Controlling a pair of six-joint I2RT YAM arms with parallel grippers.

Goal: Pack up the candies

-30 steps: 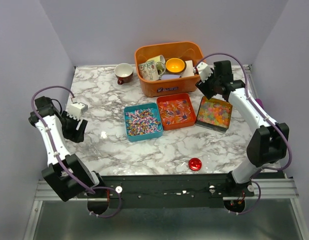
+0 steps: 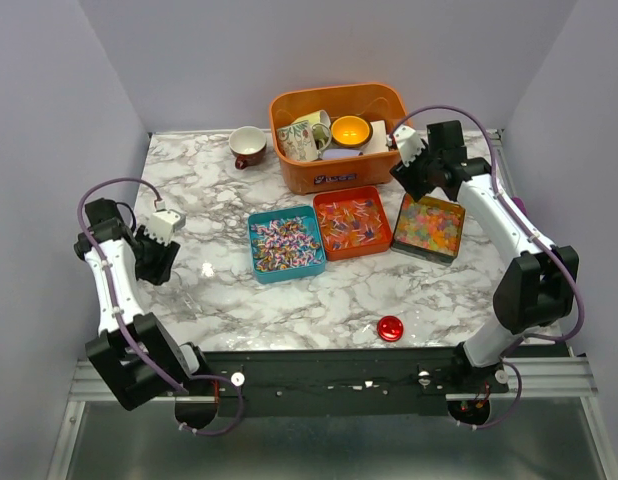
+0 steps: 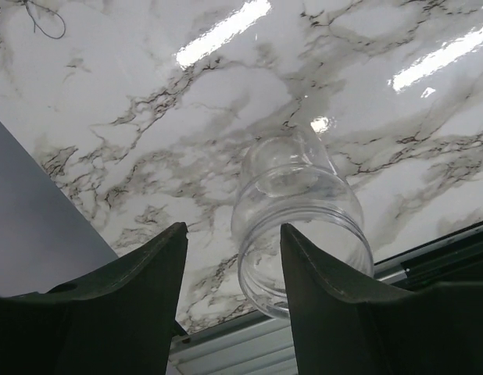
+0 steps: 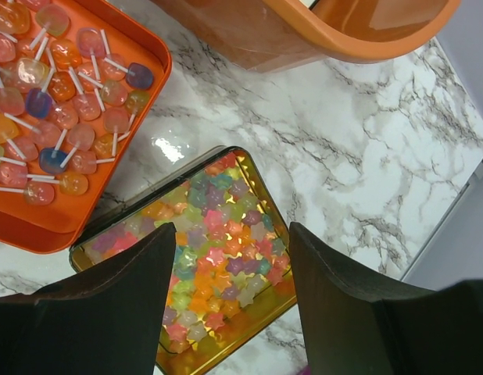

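Observation:
A clear cylindrical container lies on the marble at the left, just below my left gripper, which is open with nothing held. My right gripper hangs open over a yellow-lined tray of star candies. An orange tray of lollipops sits beside it, and a teal tray of small colourful candies is left of that.
A large orange bin with dishes stands at the back, with a cup to its left. A red lid lies near the front edge. The front middle is mostly clear.
My left gripper has moved slightly, toward the right over the last second. The right arm and the trays look unchanged.

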